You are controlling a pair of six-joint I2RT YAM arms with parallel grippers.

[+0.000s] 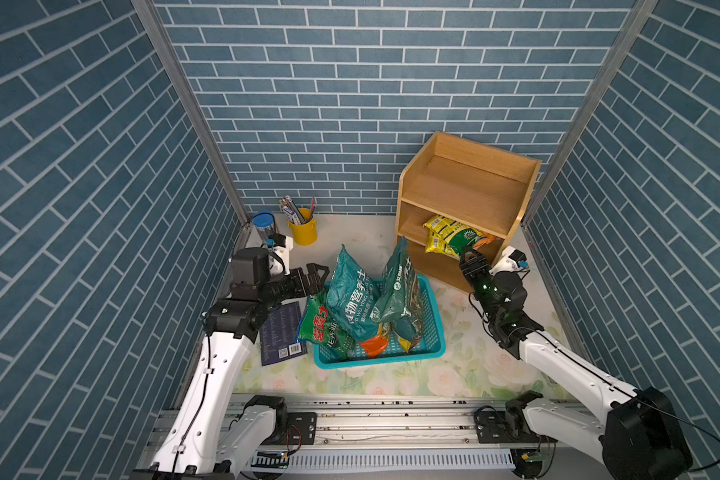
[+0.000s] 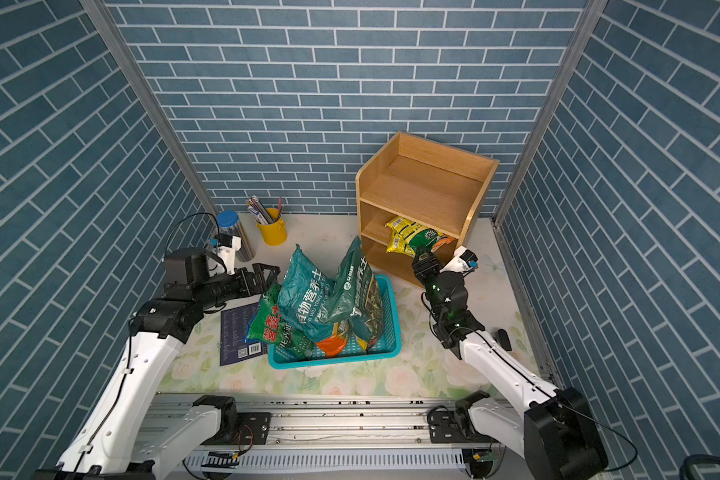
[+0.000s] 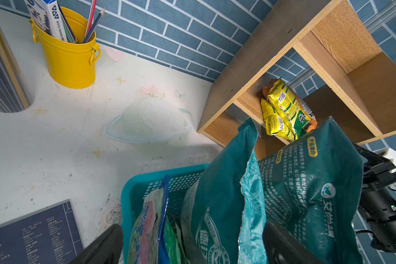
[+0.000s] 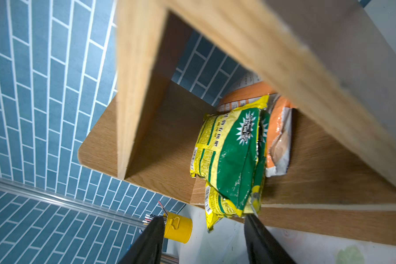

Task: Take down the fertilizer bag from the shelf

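Two yellow-and-green fertilizer bags lie stacked on the lower shelf of the wooden shelf unit [image 1: 468,192]; the upper bag [image 4: 233,149] droops over the lower bag [image 4: 215,204], and their front ends overhang the board's edge. In the right wrist view an orange-and-white bag [image 4: 279,136] lies beside them. My right gripper is open and empty, facing the stack from just in front of and below the overhanging end, apart from it as far as I can tell. To the left of the basket my left gripper [image 1: 317,277] stands open, next to the bags there.
A turquoise basket [image 1: 384,361] with several bags, including tall teal ones [image 1: 356,300], fills the middle. A yellow bucket [image 1: 303,230] and a blue-lidded jar [image 2: 230,220] stand at back left. A dark booklet [image 1: 280,340] lies flat. Table right of the basket is clear except for a small black object.
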